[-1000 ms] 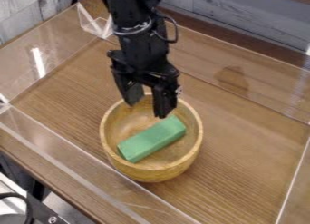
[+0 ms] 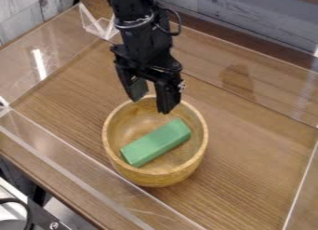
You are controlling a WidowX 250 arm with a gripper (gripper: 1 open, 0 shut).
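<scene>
A tan round bowl (image 2: 189,165) sits on the wooden table in the lower middle of the camera view. A green rectangular block (image 2: 155,142) lies inside it, tilted diagonally. The black gripper (image 2: 148,100) hangs above the back rim of the bowl, open, with nothing seen between its fingers. It is apart from the green block, which lies nearer the front.
The wooden table (image 2: 255,122) is clear to the left and right of the bowl. A pale wall runs along the back, and a small white object lies at the far left edge.
The gripper has moved slightly up in the view, away from the green block. The bowl and block look unchanged.
</scene>
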